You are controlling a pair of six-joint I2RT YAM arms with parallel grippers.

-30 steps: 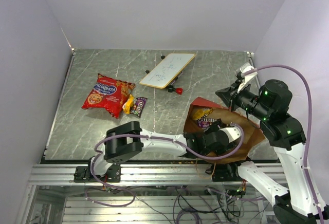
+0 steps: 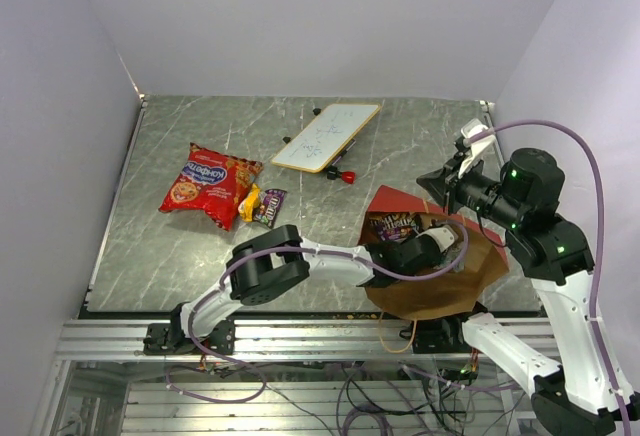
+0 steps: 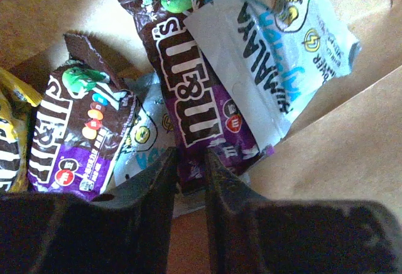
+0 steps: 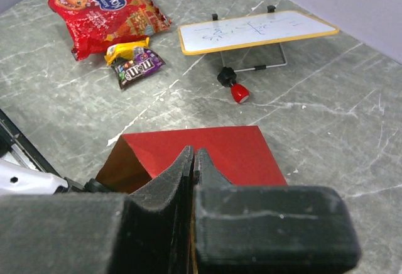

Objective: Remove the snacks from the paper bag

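Note:
The paper bag (image 2: 430, 296) lies open at the lower right. In the left wrist view it holds several snacks: M&M's packs (image 3: 81, 129), another M&M's pack (image 3: 188, 79), Himalaya packs (image 3: 264, 66) and a yellow pack (image 3: 12, 129). My left gripper is inside, part open, fingertips at the middle M&M's pack; whether it grips anything is unclear. My right gripper is shut at the bag's red-topped rim. Outside lie a red chip bag (image 2: 205, 184), a yellow pack (image 2: 250, 204) and a purple M&M's pack (image 2: 268, 208).
A whiteboard on a stand (image 2: 325, 136) with a red knob (image 2: 346, 176) stands at the back. The grey floor (image 2: 160, 256) left of the bag is mostly clear. Pale walls bound the workspace.
The left arm has shifted slightly within the bag, and more of the snacks near its rim show from above. The bag's shape has changed slightly. The right arm has barely moved.

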